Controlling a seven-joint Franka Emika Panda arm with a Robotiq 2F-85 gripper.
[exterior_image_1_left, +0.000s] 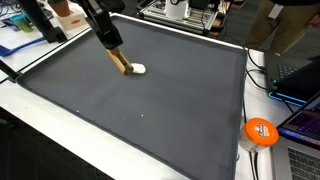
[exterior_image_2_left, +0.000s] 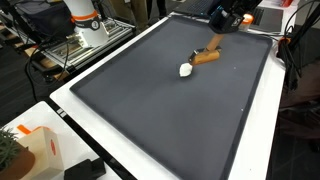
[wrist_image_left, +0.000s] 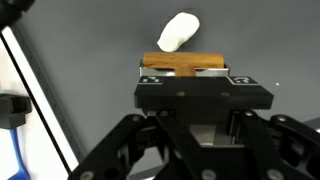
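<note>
A T-shaped wooden tool, with a crossbar (wrist_image_left: 184, 60) at the end of a short handle (exterior_image_2_left: 214, 42), extends down from my gripper. The fingers are shut on its handle, mostly hidden behind the black gripper body in the wrist view. Close beside the crossbar, a small white rounded object (wrist_image_left: 179, 32) rests on the dark board (exterior_image_1_left: 150, 120). In exterior view 2 the white object (exterior_image_2_left: 185, 70) shows left of the crossbar (exterior_image_2_left: 207, 60), with a narrow gap between them. Whether the crossbar touches the board is hard to tell.
The board is otherwise bare, with wide free room toward its near side. A white table edge (exterior_image_2_left: 254, 130) borders it. A container with an orange lid (exterior_image_1_left: 261, 132) stands off the board in exterior view 1, and cables run along the table's side.
</note>
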